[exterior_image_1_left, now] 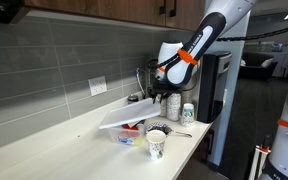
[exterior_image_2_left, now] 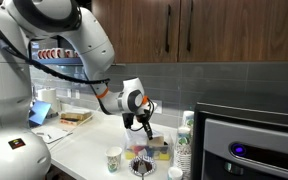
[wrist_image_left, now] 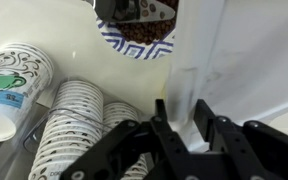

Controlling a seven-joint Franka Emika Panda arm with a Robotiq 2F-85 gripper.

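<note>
A white, flat lid or tray (exterior_image_1_left: 127,113) is tilted in the air over a clear box (exterior_image_1_left: 116,136) with coloured things inside. My gripper (exterior_image_1_left: 156,97) is shut on the edge of this panel at its upper right end. In the wrist view the gripper has the pale edge of the lid (wrist_image_left: 191,55) between its black fingers, and the panel spreads off to the right. Exterior view 2 shows the box (exterior_image_2_left: 152,151) below the gripper; the lid is hard to make out there.
A patterned bowl of coffee beans (wrist_image_left: 134,48) with a scoop in it lies near the box. A paper cup (exterior_image_1_left: 156,146) stands in front, with stacked cups (wrist_image_left: 74,120) close by. Counter space at the left is clear.
</note>
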